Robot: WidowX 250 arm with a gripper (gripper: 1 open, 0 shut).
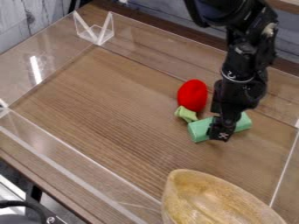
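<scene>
The black gripper (226,118) hangs over a green block-like object (201,131) on the wooden table, its fingers open and low around that object. A smaller light-green piece (184,114) lies just left of it. A red rounded object (191,94) sits behind these, left of the gripper. Whether the fingertips touch the green object cannot be told.
A cream bowl (216,197) fills the front right. A clear plastic V-shaped piece (96,28) stands at the back left. The left and middle of the table (93,114) are otherwise bare.
</scene>
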